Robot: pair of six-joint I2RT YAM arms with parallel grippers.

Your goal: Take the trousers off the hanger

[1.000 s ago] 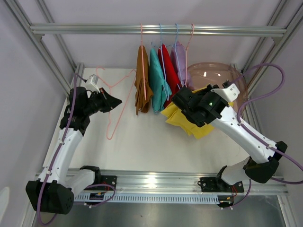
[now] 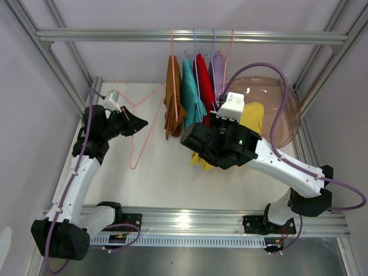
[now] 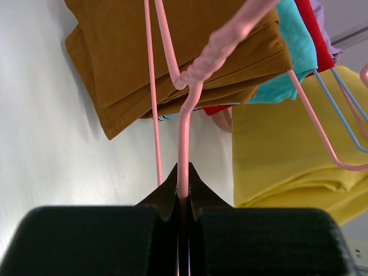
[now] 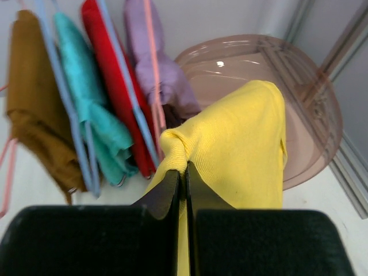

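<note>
A pink hanger [image 2: 148, 140] without clothing hangs from my left gripper [image 2: 138, 125]; in the left wrist view my shut fingers grip its wire [image 3: 183, 149]. My right gripper is shut on yellow trousers [image 4: 236, 144], held by a gathered fold. In the top view the yellow cloth [image 2: 253, 115] shows behind the right arm, which hides much of it. Brown [image 2: 173, 98], teal [image 2: 190, 98], red [image 2: 202, 75] and purple [image 4: 141, 52] garments hang on pink and blue hangers from the rail.
The metal rail [image 2: 126, 35] spans the top. A translucent pink basin [image 2: 282, 98] stands at the back right, beyond the yellow trousers. The white board [image 2: 161, 184] is clear at the front.
My right gripper has moved left and toward the front with the yellow trousers, and the arm now covers more of them in the top view. My left arm has not moved.
</note>
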